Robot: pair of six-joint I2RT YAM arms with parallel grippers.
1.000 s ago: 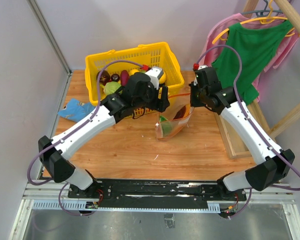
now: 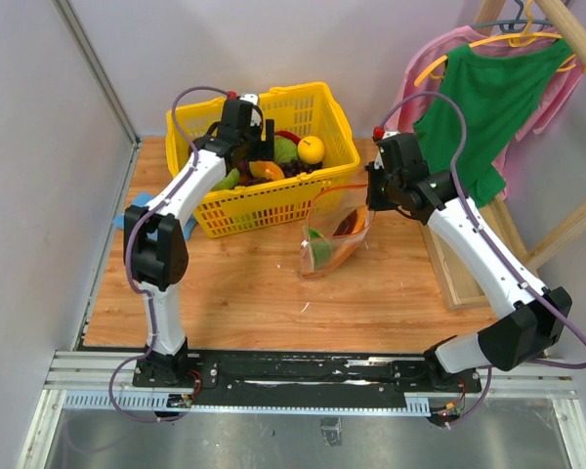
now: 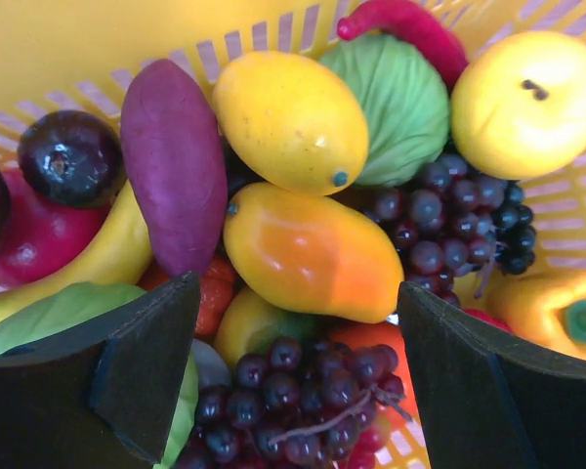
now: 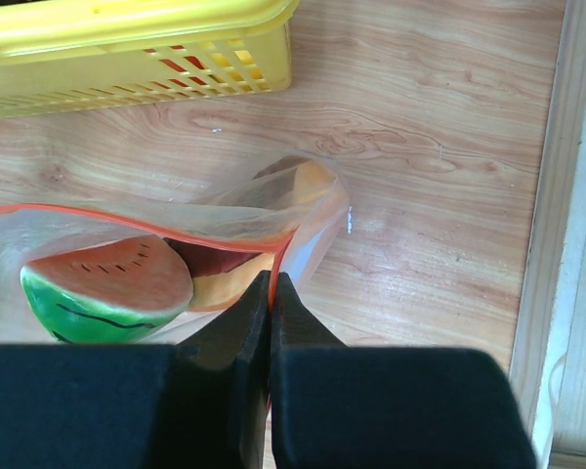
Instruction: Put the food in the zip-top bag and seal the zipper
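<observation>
The clear zip top bag (image 2: 318,256) with an orange-red rim stands on the table, its mouth spread. Inside it lie a watermelon slice (image 4: 112,288) and an orange-yellow food piece (image 4: 230,285), with something dark red between. My right gripper is shut on the bag's rim at one corner. Over the yellow basket (image 2: 264,212) hangs my left gripper, open, nothing between its fingers. Below it in the left wrist view are an orange-yellow mango (image 3: 313,252), dark grapes (image 3: 293,396), a purple sweet potato (image 3: 173,166) and a yellow lemon (image 3: 291,121).
A blue cloth (image 2: 188,227) lies left of the basket, partly behind the left arm. At the right stands a wooden rack with a green top (image 2: 483,112) and pink clothing. The table's front middle (image 2: 244,303) is clear.
My left gripper has moved from beside the bag's mouth up and left to above the basket, its arm swinging inward. The right gripper and the bag have barely shifted.
</observation>
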